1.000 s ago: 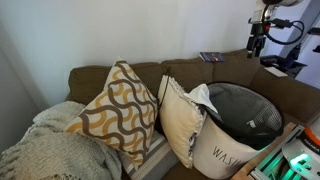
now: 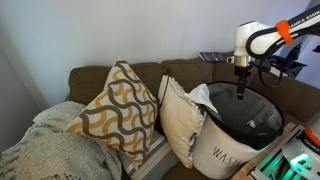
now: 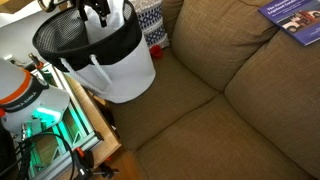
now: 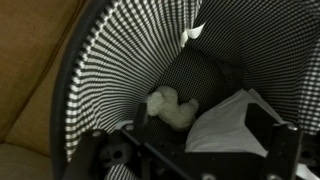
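A white laundry basket with a dark mesh lining [image 2: 222, 152] stands in front of the sofa, the letters "WASH" showing on its side. Over its opening hangs my gripper [image 2: 240, 92], pointing down. In the wrist view, the two dark fingers of the gripper stand wide apart, with nothing held between them. Beyond them, at the bottom of the checked lining, lies a small pale fluffy thing [image 4: 172, 107], perhaps a soft toy. A white cloth [image 4: 225, 128] lies to its right, partly hidden by the right finger. White cloth [image 2: 204, 97] also shows at the basket's left rim.
A patterned orange-and-white cushion [image 2: 118, 110] and a cream pillow [image 2: 181, 118] lean left of the basket. The brown sofa seat [image 3: 190, 125] is largely bare, with a purple book [image 3: 297, 18] on top of the backrest. The basket's dark rim [image 4: 75, 75] encloses the gripper's left side.
The arm has come leftward and down from the upper right, bringing the gripper over the basket opening. Basket and cushions have stayed put.
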